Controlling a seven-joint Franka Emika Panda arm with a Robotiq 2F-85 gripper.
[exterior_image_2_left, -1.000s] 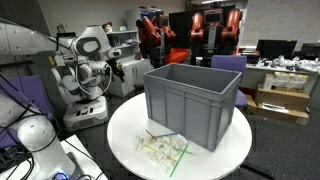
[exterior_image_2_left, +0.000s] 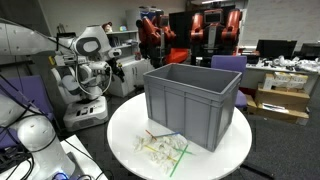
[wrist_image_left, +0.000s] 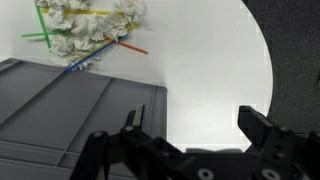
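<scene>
Crumpled white papers (exterior_image_2_left: 160, 158) lie in a loose heap near the front of the round white table, with thin coloured sticks among them: green (exterior_image_2_left: 179, 163), blue, red and yellow. In the wrist view the heap (wrist_image_left: 85, 40) is at the upper left. A large grey bin (exterior_image_2_left: 185, 118) stands on the table behind it, open at the top; its inside floor is hidden. My gripper (exterior_image_2_left: 118, 70) is raised at the left, away from bin and heap. Seen from the wrist, the gripper is open, its fingers wide apart with only bare table and bin edge beyond.
The white table (exterior_image_2_left: 125, 125) is bare to the left of the bin and at its right edge. Cardboard boxes (exterior_image_2_left: 280, 102), a purple chair (exterior_image_2_left: 229, 63) and shelves stand farther back, off the table.
</scene>
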